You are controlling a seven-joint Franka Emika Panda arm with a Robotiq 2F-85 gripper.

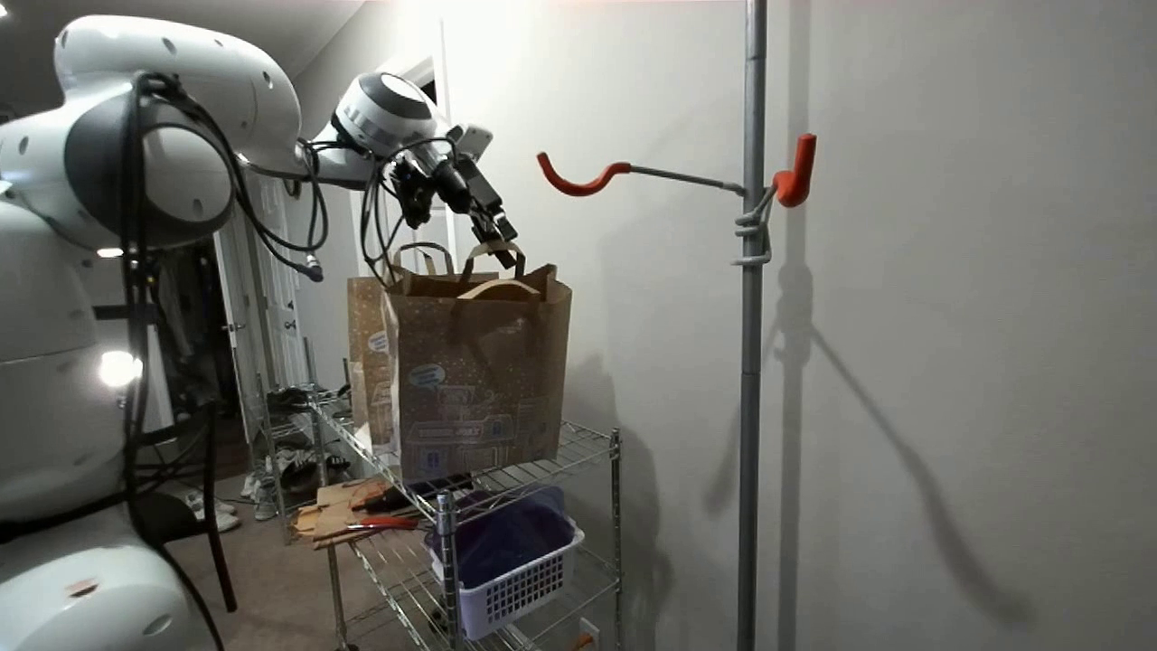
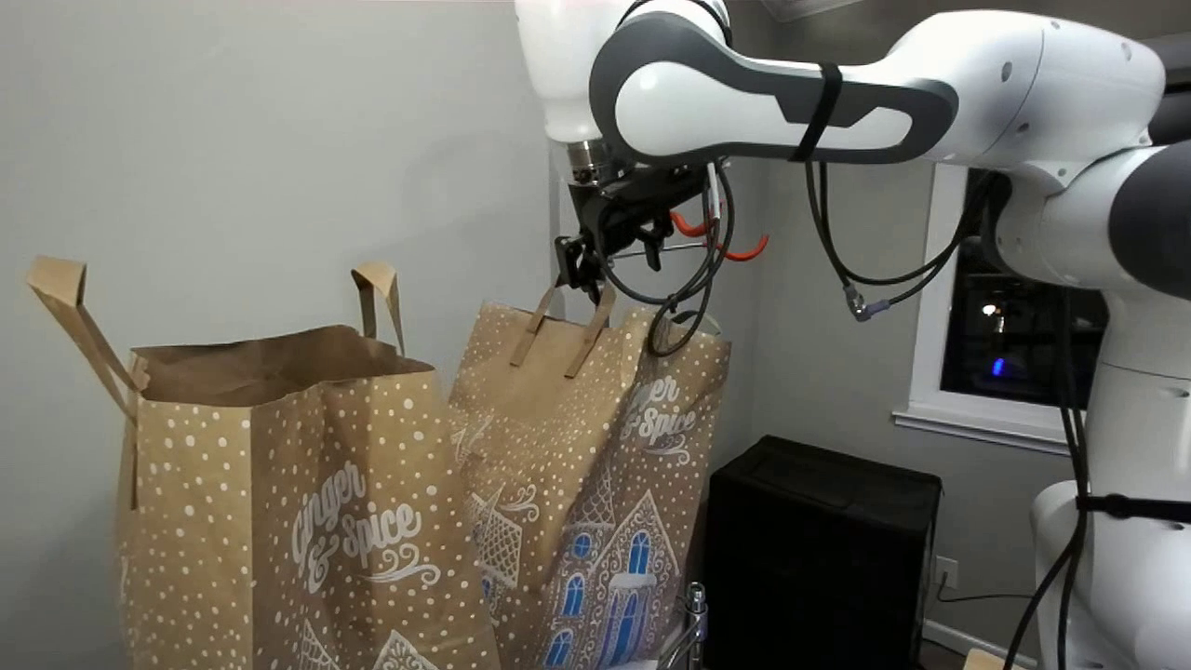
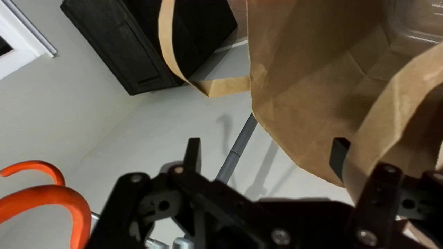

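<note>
A brown paper bag with a printed pattern stands over the wire shelf, leaning in exterior view 2. One upright handle reaches up to my gripper. In the wrist view the fingers are wide apart. That handle strap runs past the right-hand finger, covering part of it, while no strap shows against the left-hand finger. Whether the strap bears on the finger is hard to tell. The bag's other handle hangs free at the far rim.
A second paper bag stands beside the first. Orange-tipped hooks stick out from a grey pole to the right. Below, the wire rack carries a white basket. A black box sits near the window.
</note>
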